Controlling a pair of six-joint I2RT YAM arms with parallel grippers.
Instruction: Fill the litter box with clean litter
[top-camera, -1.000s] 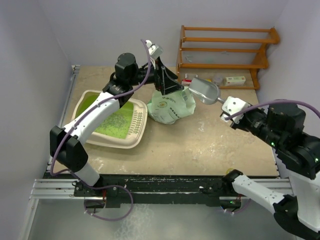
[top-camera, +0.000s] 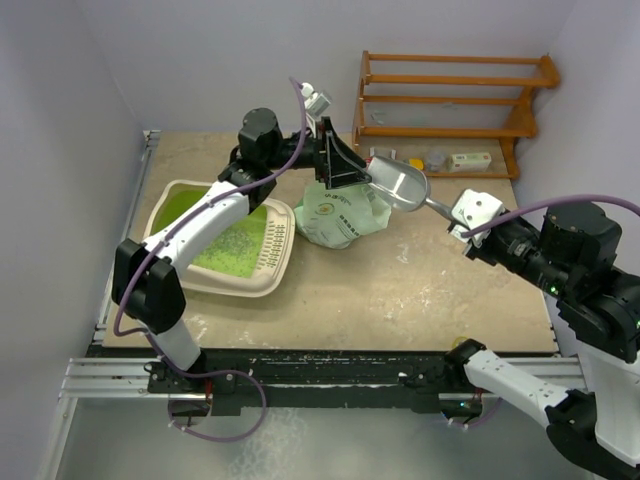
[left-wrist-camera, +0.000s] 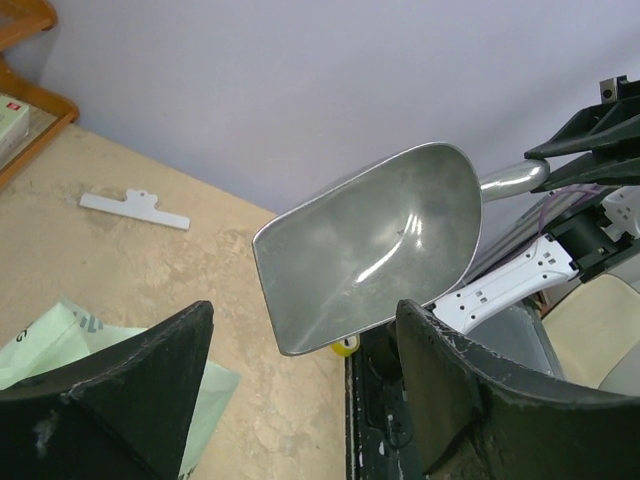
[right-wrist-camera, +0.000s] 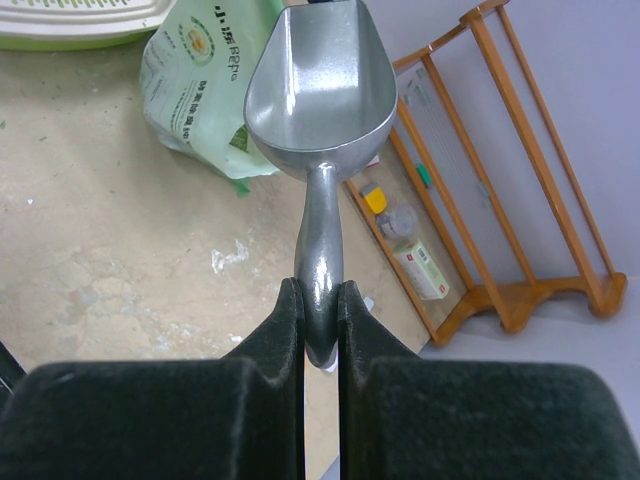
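Note:
A metal scoop with an empty bowl is held up by my right gripper, shut on its handle. My left gripper is part open beside the bowl's front end, over the green litter bag, which stands at the back middle. In the left wrist view the empty scoop bowl sits just beyond the fingers. The litter box lies on the left, with green litter-like contents or lining.
A wooden rack stands at the back right with small boxes on it. The front middle of the tan surface is clear; a white clip and a yellow roll lie on the right. Walls close in at back and sides.
The scoop's bowl has shifted slightly left in the top view. My left gripper has moved slightly, staying close to the scoop's bowl.

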